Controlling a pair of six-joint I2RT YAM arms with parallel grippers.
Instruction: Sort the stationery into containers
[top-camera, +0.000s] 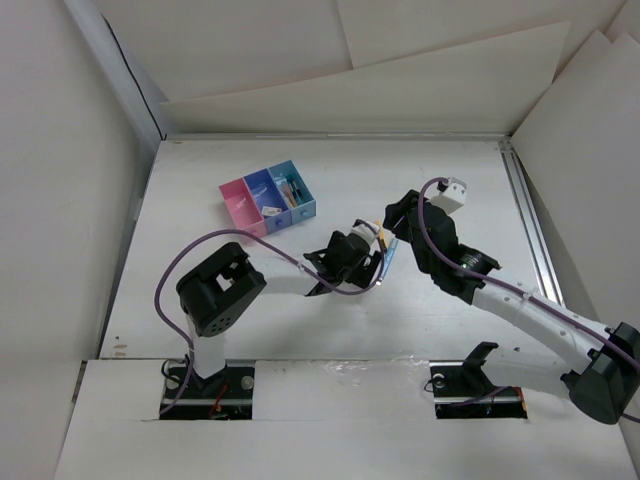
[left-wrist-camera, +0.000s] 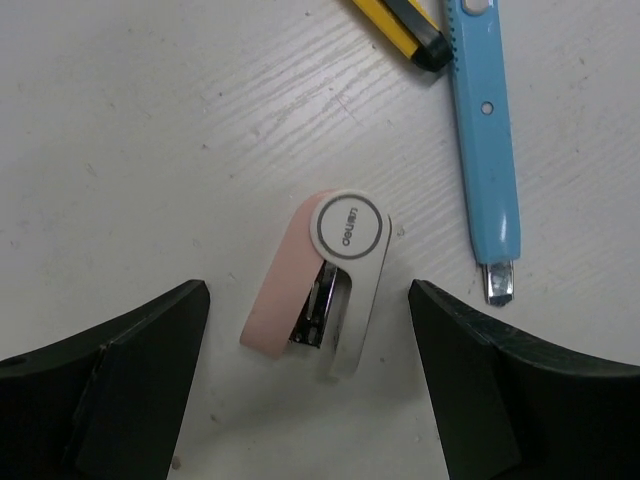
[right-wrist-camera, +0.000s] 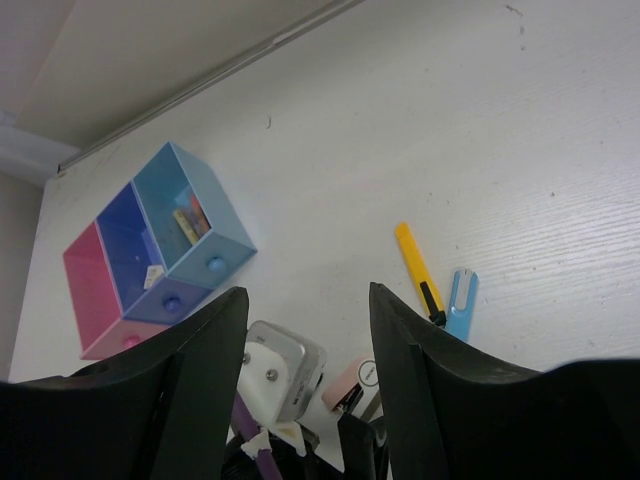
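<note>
A pink and white stapler lies on the table, centred ahead of my left gripper in the left wrist view. That gripper is open, with one finger on each side of the stapler and none touching it. To its right lie a blue utility knife and a yellow utility knife. My right gripper stands open and empty above the table. The joined pink, dark blue and light blue containers are at the back left; some stationery sits in the dark blue and light blue ones.
My left gripper's camera housing shows below the right gripper, close to the stapler. White table surface behind the knives is clear. A metal rail runs along the back edge.
</note>
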